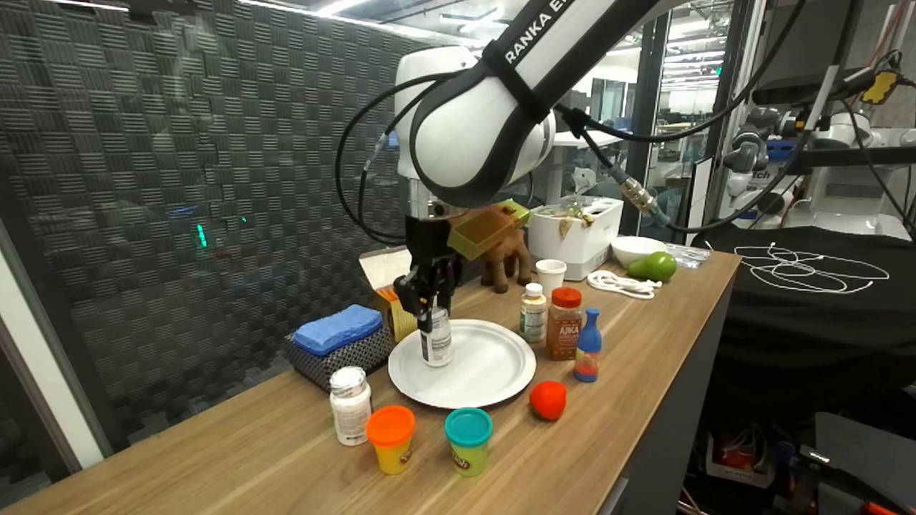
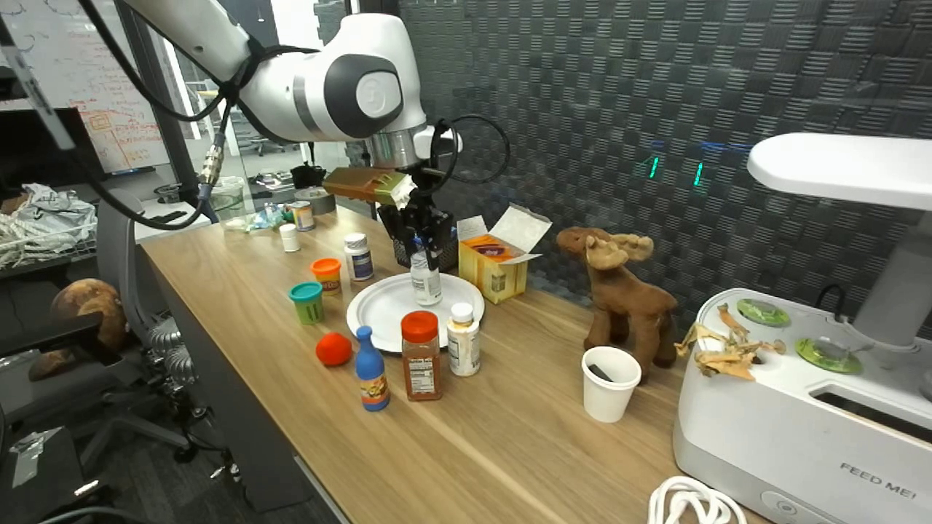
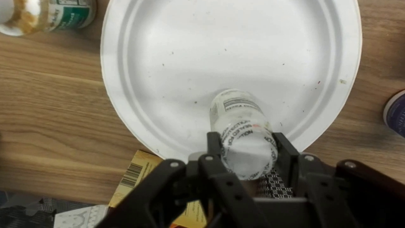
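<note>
A small white bottle (image 3: 238, 108) with a sealed top is gripped between the fingers of my gripper, one finger on each side of its upper part. It stands nearly upright over the white plate (image 3: 152, 49), towards the plate's edge by the yellow box. In exterior view 1 the bottle (image 1: 437, 340) appears at the plate's left part, below my gripper (image 1: 434, 313). From exterior view 2 the bottle's base (image 2: 426, 295) looks at or very near the plate surface; whether it touches, I cannot tell.
Round the plate stand a white bottle (image 1: 351, 408), an orange-lidded tub (image 1: 392, 438), a teal-lidded tub (image 1: 469, 442), a red ball-like item (image 1: 547, 400), a blue bottle (image 1: 588, 345), a spice jar (image 1: 564, 325) and a pill bottle (image 1: 533, 314). Close behind is an open yellow box (image 2: 494, 269).
</note>
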